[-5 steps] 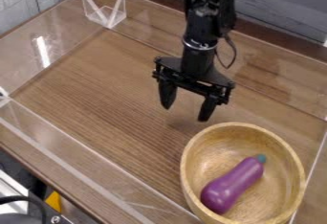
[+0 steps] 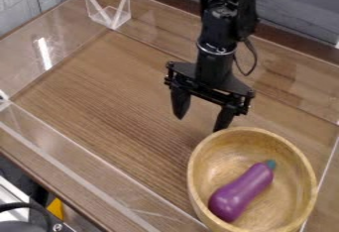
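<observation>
The black robot gripper (image 2: 200, 110) hangs over the middle-right of the wooden tray, just behind a large pale yellow bowl (image 2: 211, 159). Its two dark fingers are spread apart, with nothing visible between them. A purple eggplant (image 2: 241, 190) with a teal tip lies inside the bowl.
The tray's left and middle floor (image 2: 99, 107) is bare. A clear plastic piece (image 2: 110, 13) stands at the back left corner. The tray's walls border the free space, and a dark cable runs at the lower left edge.
The gripper has moved a little to the right and slightly toward the bowl. The bowl and eggplant have not moved.
</observation>
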